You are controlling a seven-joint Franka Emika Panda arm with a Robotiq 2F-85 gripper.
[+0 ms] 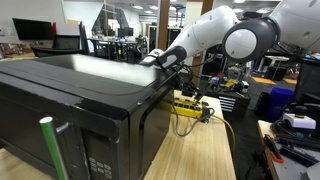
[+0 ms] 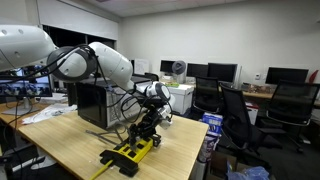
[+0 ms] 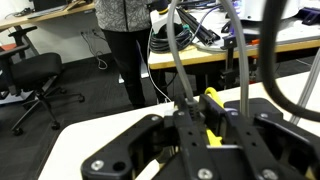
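Observation:
My gripper (image 2: 148,132) points down just above a yellow-and-black strip (image 2: 128,158) on the wooden table, which looks like a power strip. From exterior view 1, the same yellow strip (image 1: 190,107) shows beyond the black box, with the dark gripper (image 1: 192,97) over it. Low in the wrist view, the gripper is closed around something small, hard to name because dark finger parts cover it. A bit of yellow (image 3: 213,138) shows behind the fingers. Whether the held thing touches the strip cannot be told.
A large black microwave-like box (image 1: 65,105) stands beside the arm. A yellow cable (image 1: 230,130) trails off the strip. Loose grey cables (image 3: 180,60) hang along the gripper. Bare table (image 2: 180,150) lies to the strip's right in exterior view 2.

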